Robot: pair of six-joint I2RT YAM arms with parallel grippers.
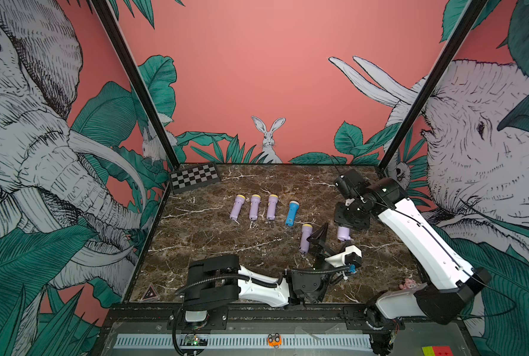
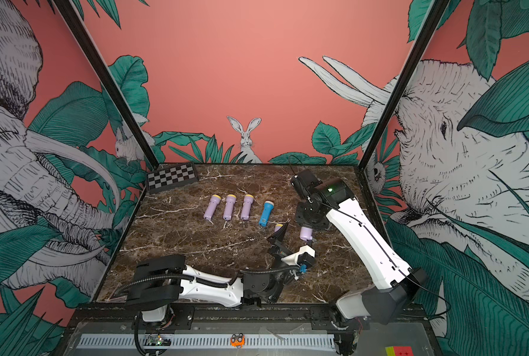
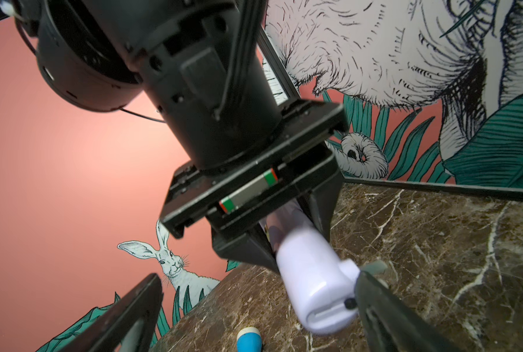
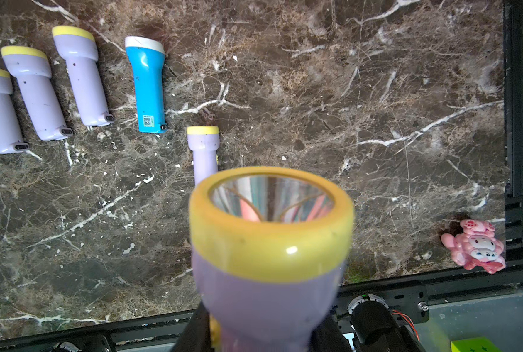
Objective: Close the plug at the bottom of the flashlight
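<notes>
My right gripper is shut on a lilac flashlight (image 3: 311, 275), held above the table with its bottom end toward my left gripper. Its yellow-rimmed head (image 4: 270, 228) fills the lower middle of the right wrist view. At the bottom end a dark spot (image 3: 350, 303) shows by the edge, and a small greyish flap (image 3: 374, 267) sticks out at the side, perhaps the plug. My left gripper is open in front of that end, its right finger (image 3: 390, 319) overlapping the flashlight's edge in view; whether they touch, I cannot tell.
Three lilac flashlights (image 1: 254, 207) and a blue flashlight (image 1: 291, 214) lie in a row on the marble table (image 1: 205, 237). Another lilac flashlight (image 1: 306, 237) lies close to my left gripper. A checkered board (image 1: 194, 176) sits back left, a pink toy (image 4: 478, 246) front right.
</notes>
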